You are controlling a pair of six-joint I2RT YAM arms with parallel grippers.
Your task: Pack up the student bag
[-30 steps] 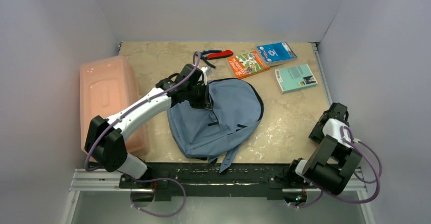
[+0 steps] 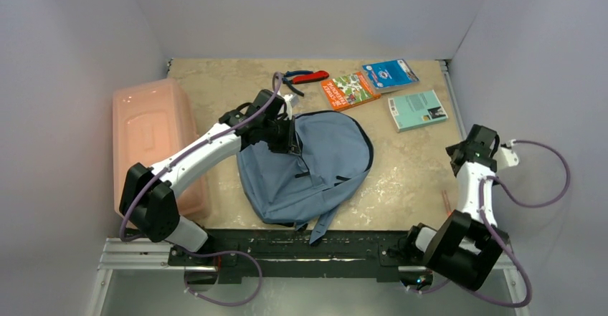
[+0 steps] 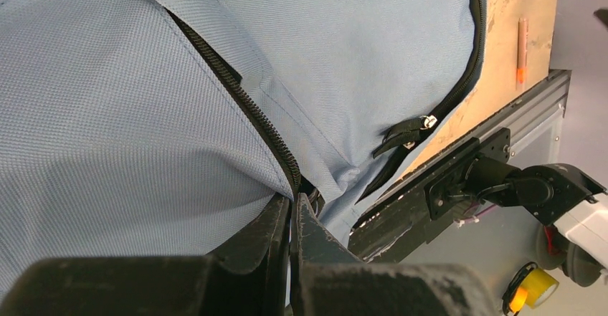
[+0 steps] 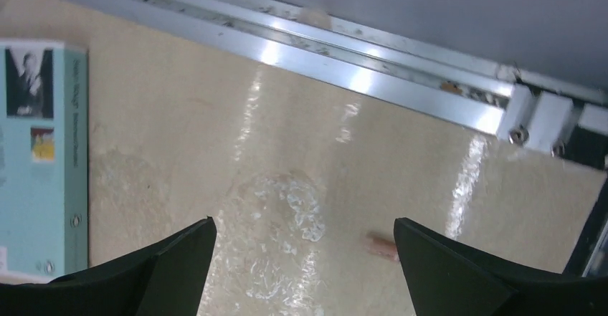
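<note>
The blue-grey backpack (image 2: 301,180) lies in the middle of the table. My left gripper is shut over its open zip, with nothing clearly visible between its fingers. My right gripper stands open above the right side of the table, near an orange pen (image 2: 446,201), blurred in its wrist view. At the back right lie an orange book (image 2: 350,90), a blue book (image 2: 389,73) and a teal book (image 2: 417,111); the teal one also shows in the right wrist view (image 4: 39,165).
A pink plastic box (image 2: 150,130) stands at the left edge. Red-and-blue tools (image 2: 308,77) lie at the back. The table (image 2: 409,173) is clear between backpack and right arm except for the orange pen. Walls border the back and sides.
My right arm has risen and moved toward the back of the table, uncovering the pen. The left arm and backpack are essentially unchanged.
</note>
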